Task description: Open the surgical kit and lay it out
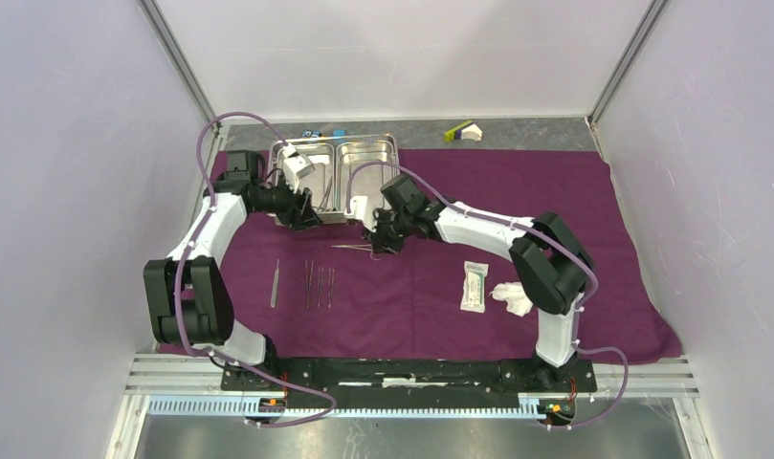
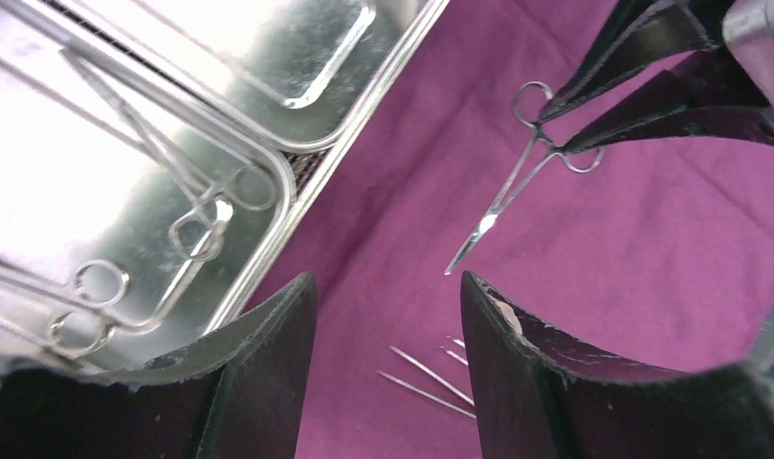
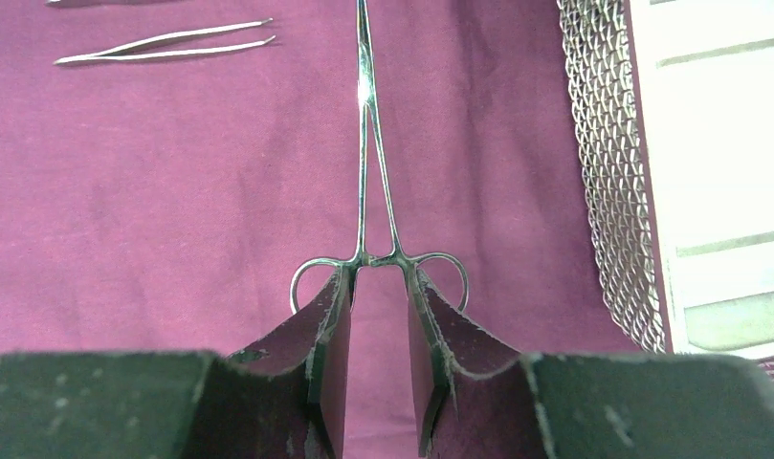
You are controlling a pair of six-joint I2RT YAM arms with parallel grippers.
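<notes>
A long ring-handled clamp lies on the purple cloth below the steel tray; my right gripper is at its rings, fingers a little apart, the handles' junction between or just beyond the tips. My left gripper is open above the cloth at the tray's near left, nothing seen between its fingers. More ring-handled instruments lie in the tray's left compartment. Tweezers and thin instruments lie in a row on the cloth, with a scalpel handle at the left.
A white packet and white crumpled gloves lie at the right. Small items sit on the grey strip behind the cloth. The cloth at far right is clear.
</notes>
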